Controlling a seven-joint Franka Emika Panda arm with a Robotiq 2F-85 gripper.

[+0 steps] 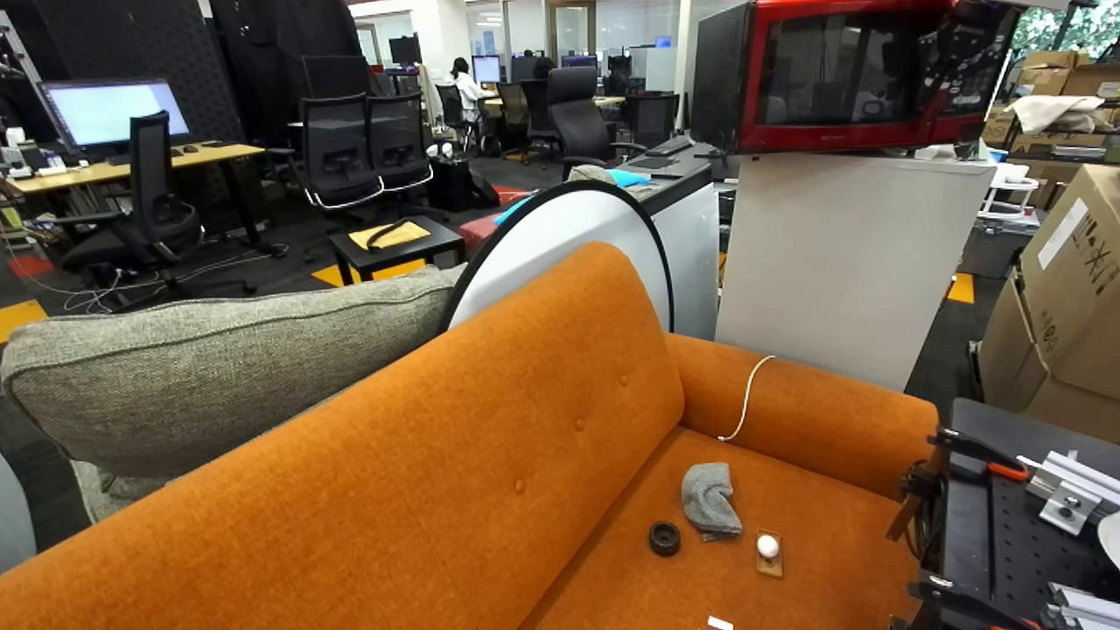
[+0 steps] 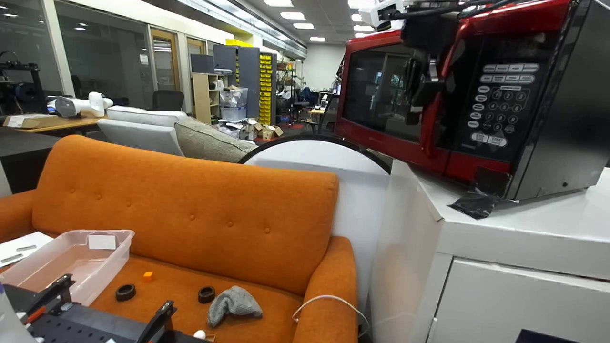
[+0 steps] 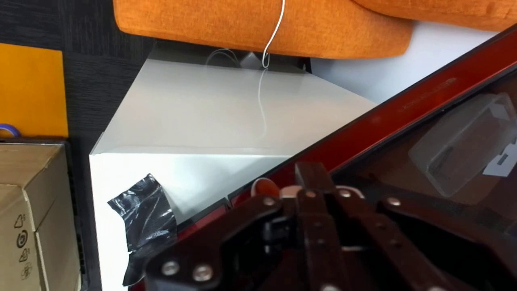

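A red microwave with a dark glass door sits on top of a white cabinet; its door looks closed. A red vertical handle runs down the door beside the black keypad panel. My black gripper is in front of the door, close to this handle, and its fingers are shut with nothing visible between them. In the wrist view the fingers overlap the red door frame. Whether they touch the handle cannot be told, since the gripper's own body hides that spot.
The white cabinet carries black tape at its top edge. Below is an orange sofa with a grey cloth, black rings, a small orange block and a clear bin. Cardboard boxes stand beside the cabinet.
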